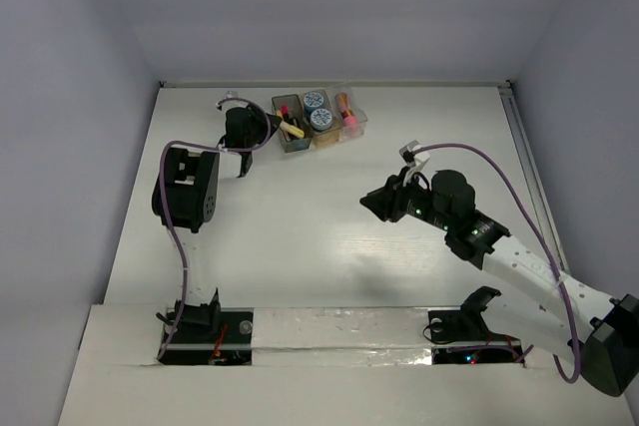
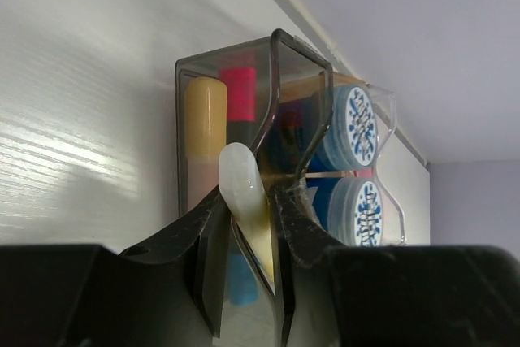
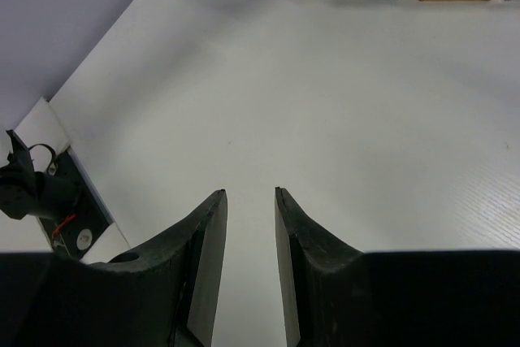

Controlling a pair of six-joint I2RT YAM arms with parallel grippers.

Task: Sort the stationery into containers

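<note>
My left gripper (image 1: 279,122) is at the dark clear bin (image 1: 296,144) at the back, its fingers part open around a pale yellow marker (image 2: 244,188) lying slanted at the bin's rim; whether they grip it I cannot tell. The bin also holds a yellow marker (image 2: 205,111) and a red-and-black one (image 2: 239,93). The middle bin holds two blue round tubs (image 1: 320,119), and the right bin (image 1: 359,122) holds orange and pink items. My right gripper (image 1: 382,199) hangs open and empty over the table's right half.
The white table (image 1: 300,226) is clear in front of the containers. Grey walls (image 1: 60,147) stand around it, with a rail (image 1: 329,83) along the back edge.
</note>
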